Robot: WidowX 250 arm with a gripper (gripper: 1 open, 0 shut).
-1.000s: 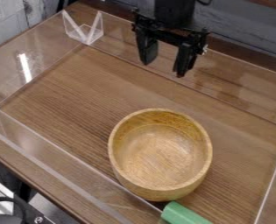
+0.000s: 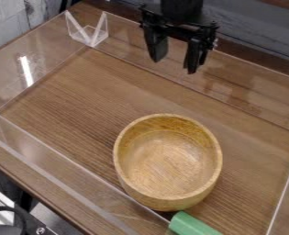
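My gripper (image 2: 177, 51) is at the top centre of the camera view, over the back of the wooden table, dark and open, with nothing visible between its fingers. A pale wooden bowl (image 2: 168, 177) sits empty in the lower middle. A green object (image 2: 195, 227) lies at the bottom right edge, partly cut off.
A clear plastic item (image 2: 88, 27) stands at the back left. The middle of the wooden table (image 2: 85, 110) is clear. A transparent rim runs along the lower left, with dark cables at the bottom left corner.
My gripper has shifted slightly upward in the view. The bowl and the green object have not moved.
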